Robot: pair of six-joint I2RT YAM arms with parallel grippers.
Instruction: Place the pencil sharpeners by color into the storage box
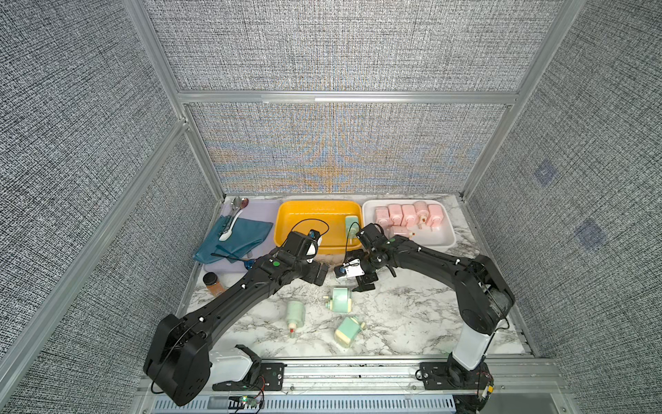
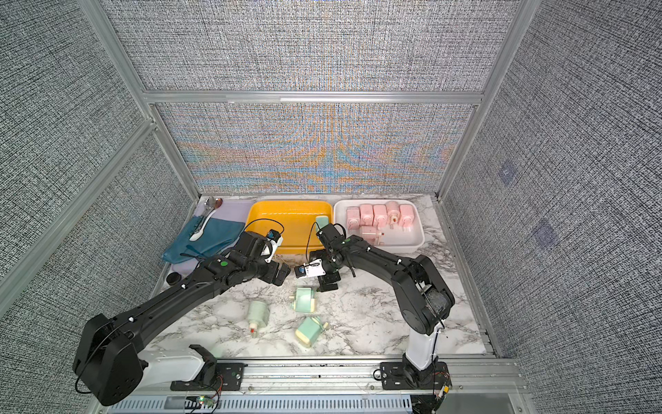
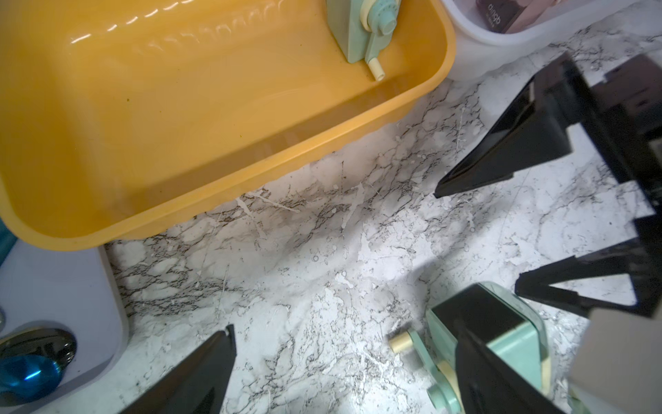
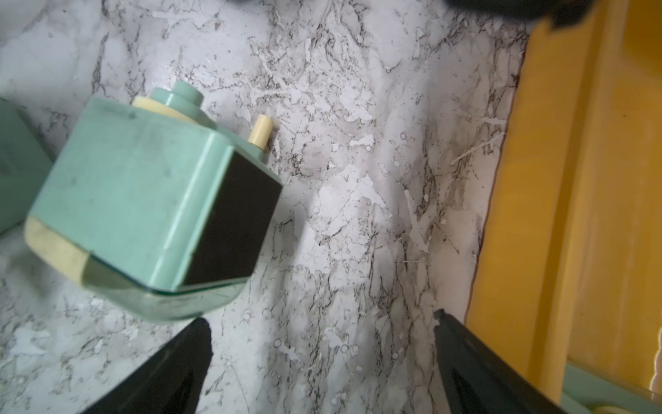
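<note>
A mint-green sharpener (image 1: 340, 299) stands on the marble table just in front of my two grippers. Two more lie closer to the front edge, a green one (image 1: 295, 314) on the left and another (image 1: 349, 331) on the right. My left gripper is open with nothing held; its right finger overlaps the nearest sharpener in the left wrist view. My right gripper is open over bare marble, that sharpener left of its gap. One green sharpener (image 3: 362, 27) sits in the yellow box (image 1: 281, 241). Several pink sharpeners (image 1: 408, 214) lie in the white box (image 1: 444, 238).
On the left, a lilac mat (image 1: 272, 209) bears a teal cloth (image 1: 255, 238) and spoons (image 1: 231, 224). A brown jar (image 1: 213, 283) stands in front of it. The two arms are close together before the boxes. Table space at the front right is otherwise clear.
</note>
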